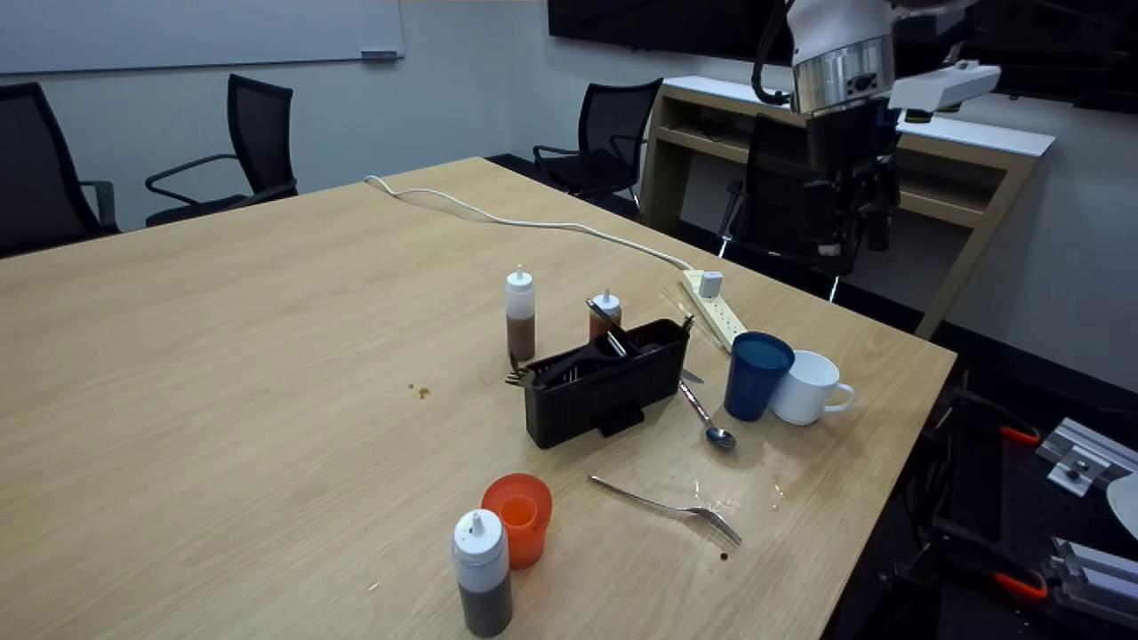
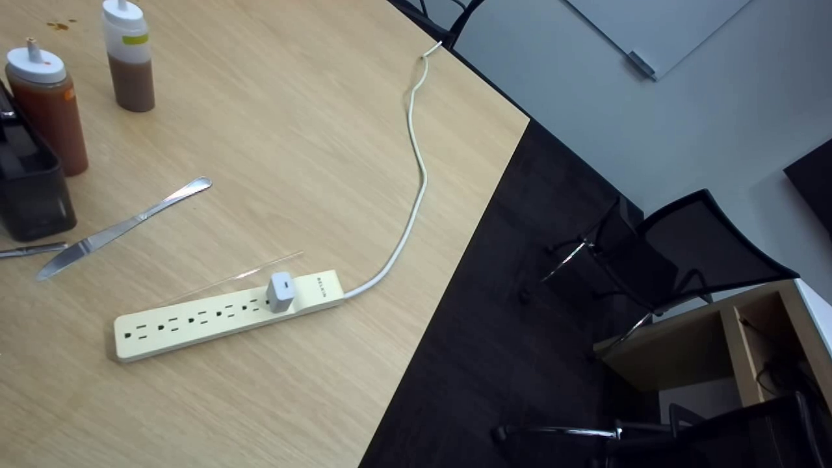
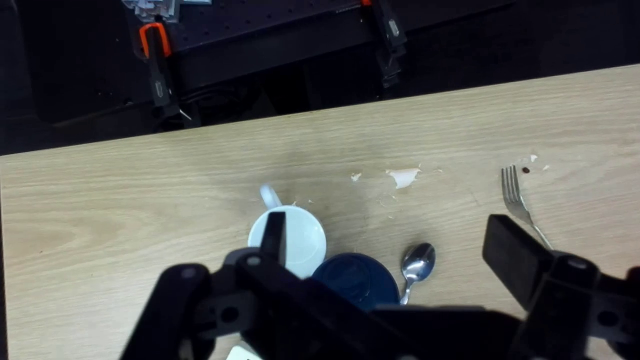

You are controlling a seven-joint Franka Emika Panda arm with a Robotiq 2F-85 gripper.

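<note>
High above the table, my gripper is open, its two fingers wide apart with nothing between them. In exterior view 1 the gripper [image 1: 850, 233] hangs at the upper right, clear of every object. A white mug [image 1: 807, 388] stands upright touching a dark blue cup [image 1: 757, 375]. From the wrist, the mug [image 3: 304, 237] is partly covered by the left finger, and the blue cup [image 3: 354, 279] by the gripper body. A spoon [image 3: 418, 264] and a fork [image 3: 517, 201] lie on the bare wood. A black cutlery caddy [image 1: 608, 389] holds dark utensils.
An orange cup [image 1: 518, 518] sits by a dark-sauce bottle [image 1: 482, 576]. Two more bottles stand behind the caddy, including a brown-sauce one [image 1: 520, 318]. A knife [image 2: 125, 229] lies near the power strip [image 2: 226, 317]. The table's left half is mostly free.
</note>
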